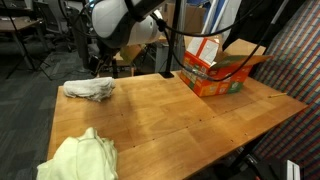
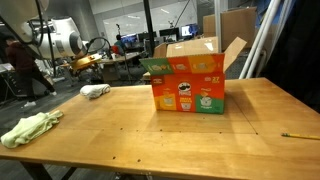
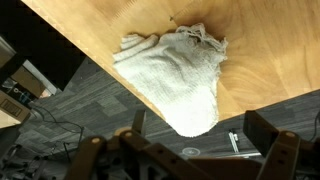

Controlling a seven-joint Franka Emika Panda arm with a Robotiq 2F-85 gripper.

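A crumpled white cloth lies near the far left edge of the wooden table; in exterior view 2 the white cloth is at the back. The wrist view has a white cloth spread below and ahead of my gripper, close to the table edge. The fingers stand wide apart with nothing held, and the cloth is clear of them. A second, cream cloth lies at the near left corner, seen as a pale greenish cloth in exterior view 2.
An open red and green cardboard box stands on the table, its flaps up. A pencil-like stick lies at the right. The middle of the table is bare. Dark floor shows beyond the edge.
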